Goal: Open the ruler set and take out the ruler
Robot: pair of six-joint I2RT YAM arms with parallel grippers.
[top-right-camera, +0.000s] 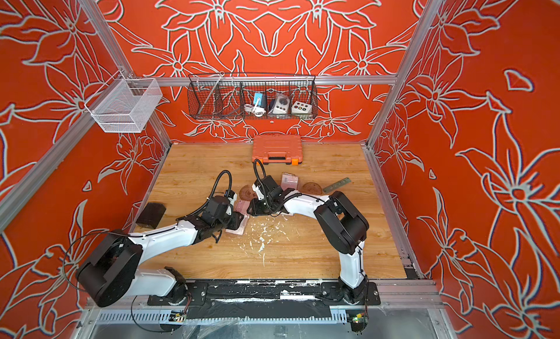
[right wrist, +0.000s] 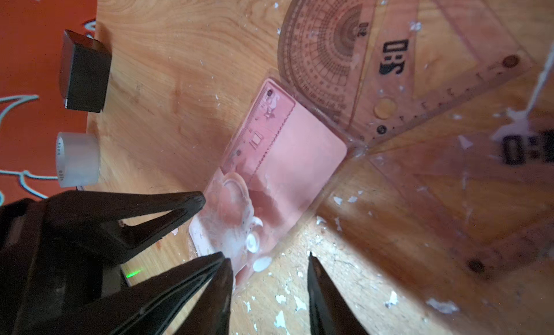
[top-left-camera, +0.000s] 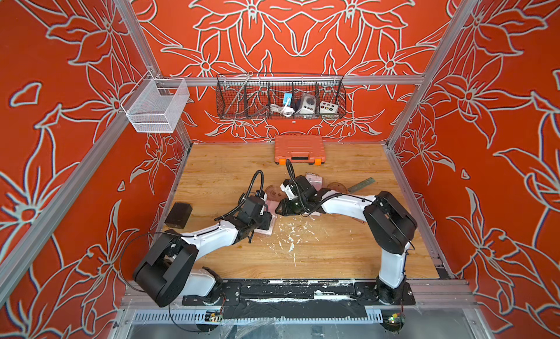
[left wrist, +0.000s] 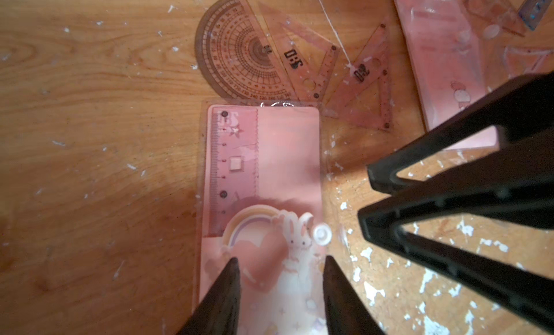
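Observation:
The pink ruler set sleeve [left wrist: 288,150], with a rainbow and bunny print, lies flat on the table. A pink ruler [left wrist: 236,162] sits along its left side, its lower end behind the printed pocket. A round white snap [left wrist: 321,234] shows at the sleeve's right edge. Over the printed lower part, my left gripper stands open, nothing seen between its fingers. From the right, my right gripper reaches in close to the sleeve's side. In the right wrist view my right gripper is open and empty beside the sleeve's right edge.
A protractor [left wrist: 245,52] and two set squares [left wrist: 300,61] lie beyond the sleeve. A second pink sleeve [left wrist: 447,64] is further right. A black block [top-left-camera: 178,215] stands at the left, an orange case [top-left-camera: 299,148] at the back. White flecks dot the table.

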